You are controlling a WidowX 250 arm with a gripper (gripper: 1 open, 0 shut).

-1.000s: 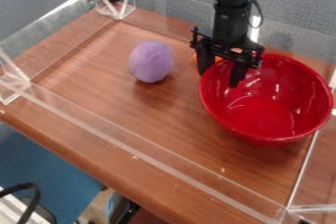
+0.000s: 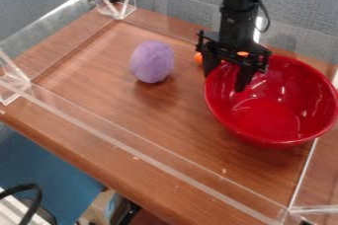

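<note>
The black arm comes down from the top centre, its gripper (image 2: pixel 230 65) at the upper-left rim of a large red bowl (image 2: pixel 271 105). The fingertips are dark and partly hidden against the bowl, so their state is unclear. A small orange object (image 2: pixel 200 58) shows behind the gripper, mostly hidden. A purple ball (image 2: pixel 152 62) rests on the wooden table (image 2: pixel 119 135) to the left, apart from the bowl.
Clear plastic walls (image 2: pixel 158 145) surround the work area. The bowl is close to the right wall. The middle and left of the table are open. A black cable (image 2: pixel 27 187) lies outside at the lower left.
The gripper and red bowl have shifted slightly to the right over the last second. The purple ball has not moved.
</note>
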